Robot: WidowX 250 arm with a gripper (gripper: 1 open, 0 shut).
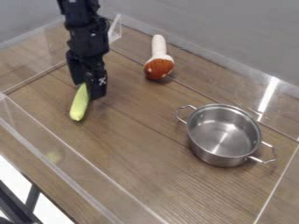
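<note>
My black gripper [87, 86] is open, low over the wooden table at the left, around the upper part of a pale yellow-green elongated vegetable [79, 106]. The vegetable lies pointing toward the front, its upper end partly hidden by the gripper. Whether the fingers touch it I cannot tell.
A steel pot [223, 133] with two handles stands at the right. A red-brown round object [159, 69] with a pale elongated part [159, 45] lies at the back. The middle and front of the table [152, 184] are clear, inside clear walls.
</note>
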